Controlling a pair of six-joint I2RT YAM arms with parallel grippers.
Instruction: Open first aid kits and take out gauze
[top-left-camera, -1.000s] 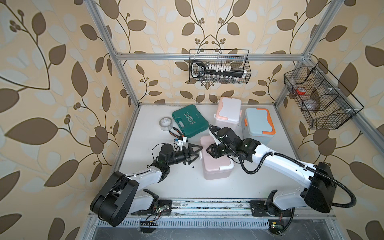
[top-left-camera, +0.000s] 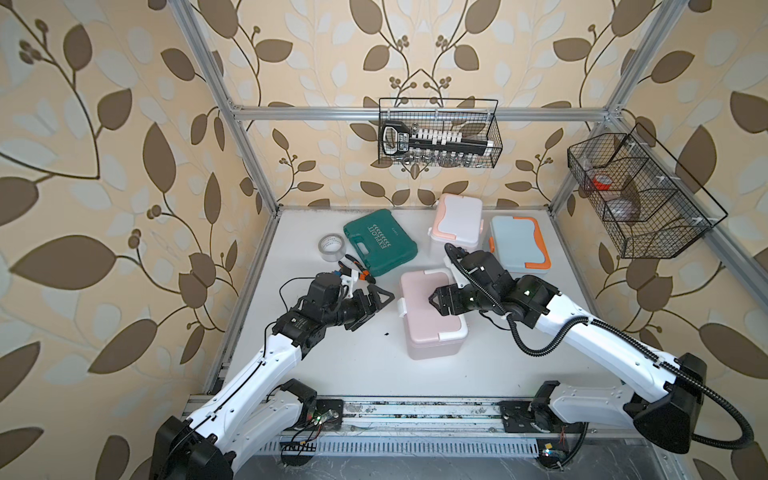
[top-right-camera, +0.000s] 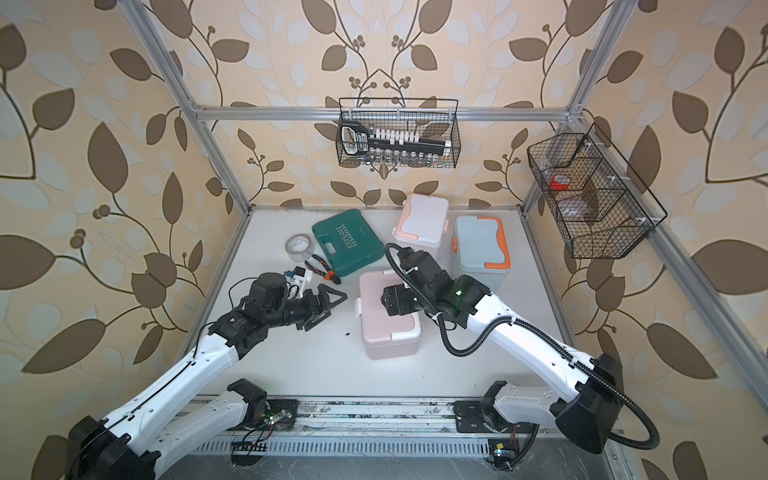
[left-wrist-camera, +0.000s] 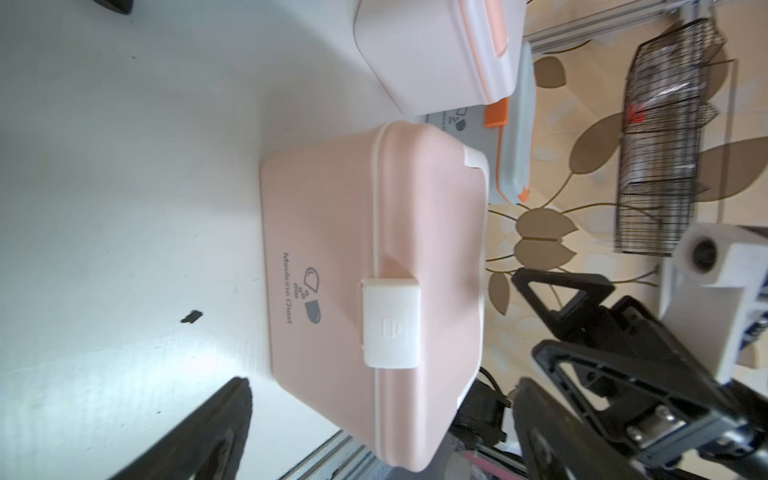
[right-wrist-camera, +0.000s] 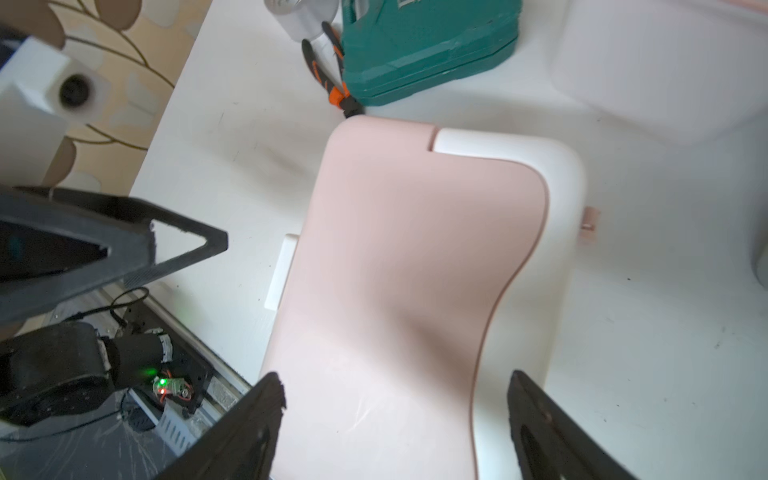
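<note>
In the middle of the table stands a pink first aid kit (top-left-camera: 425, 300) with its lid down. Its white latch (left-wrist-camera: 391, 323) lies flat against the front side in the left wrist view. My left gripper (top-left-camera: 381, 305) is open to the left of that side, apart from the kit and holding nothing. Over the lid hovers my right gripper, open and empty. At the back are a white and pink kit (top-left-camera: 459, 217) and a blue and orange kit (top-left-camera: 517, 241), both with lids down. No gauze shows; the inside of the pink kit is hidden.
A green case (top-left-camera: 381, 242), a tape roll (top-left-camera: 332, 247) and orange-black pliers (top-right-camera: 323, 269) occupy the back left. Wire baskets hang on the back wall (top-left-camera: 439, 133) and right wall (top-left-camera: 648, 192). The table's front left is bare.
My left gripper has drawn back leftward, away from the pink kit's latch side. The right gripper has shifted slightly to the right over the lid. The kit has stayed put.
</note>
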